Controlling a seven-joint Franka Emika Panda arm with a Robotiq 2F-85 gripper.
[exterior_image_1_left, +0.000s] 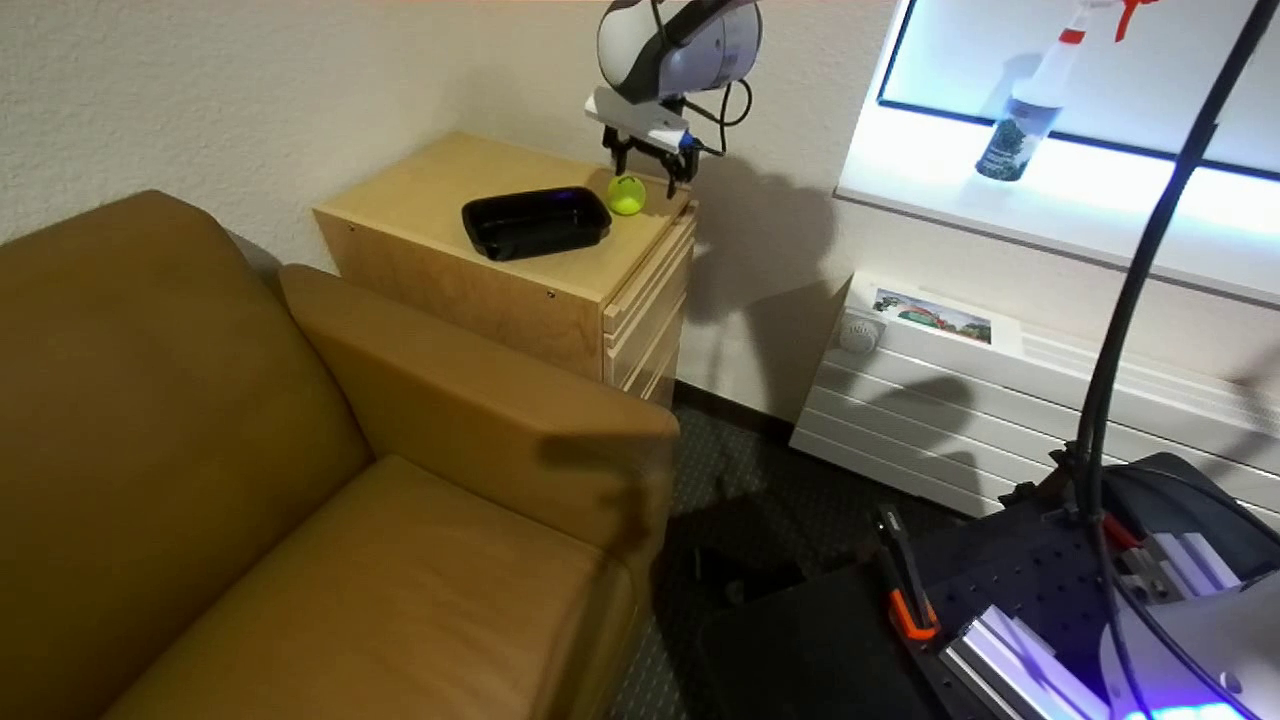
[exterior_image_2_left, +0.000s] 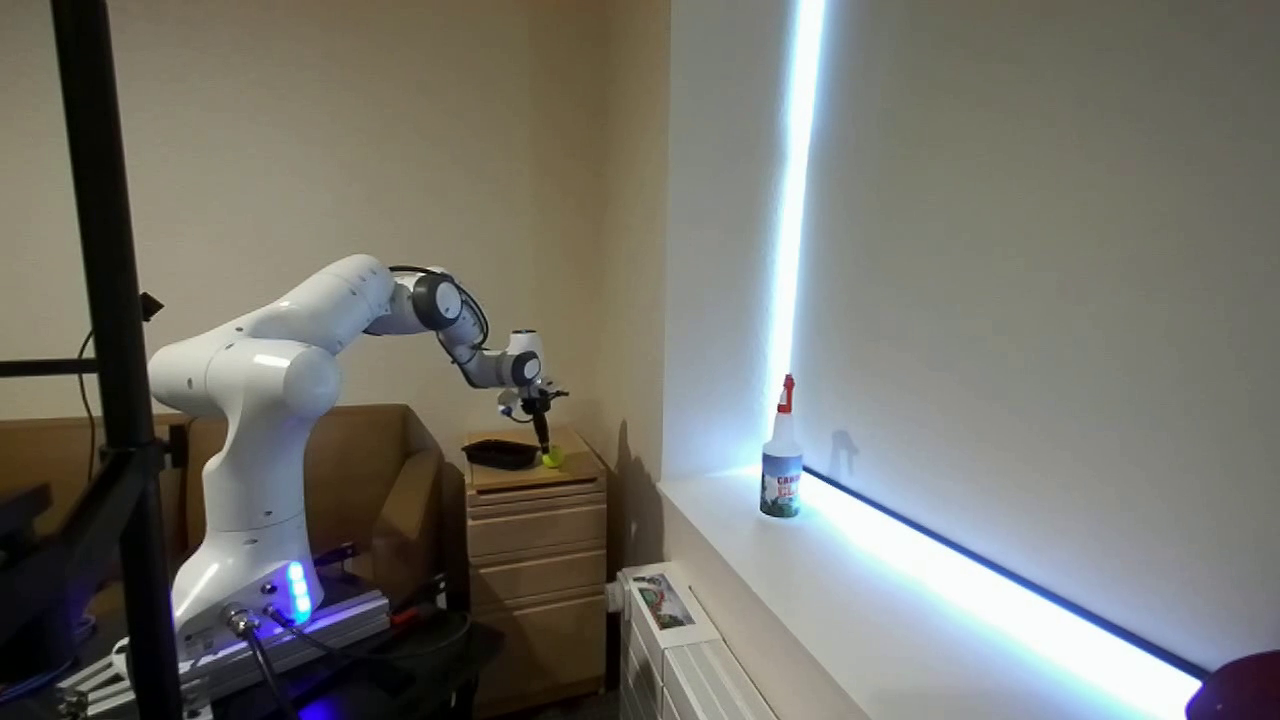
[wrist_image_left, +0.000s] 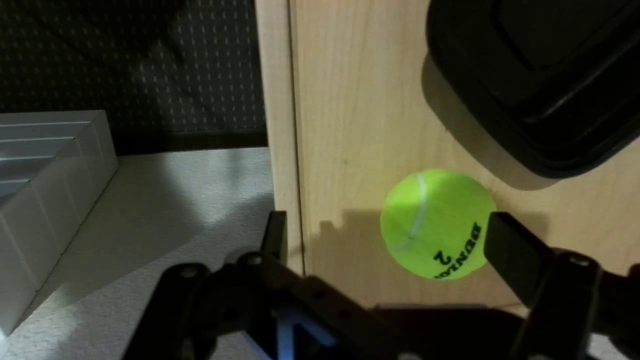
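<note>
A yellow-green tennis ball (wrist_image_left: 438, 224) rests on the wooden cabinet top (wrist_image_left: 354, 144), close to the black tray (wrist_image_left: 540, 78) but outside it. My gripper is open, its black fingers wide apart. In the wrist view the ball lies between the fingertips, nearer the right one; whether they touch is unclear. From the side, the gripper (exterior_image_1_left: 645, 174) hangs just above and behind the ball (exterior_image_1_left: 626, 194). Nothing is held. The tray (exterior_image_1_left: 536, 223) appears empty.
A brown sofa (exterior_image_1_left: 480, 348) stands against the cabinet. Beyond the cabinet's drawer side, a white radiator (exterior_image_1_left: 924, 396) is fixed to the wall. The spray bottle (exterior_image_2_left: 782, 462) stands on the window sill (exterior_image_2_left: 732, 504), away from the arm.
</note>
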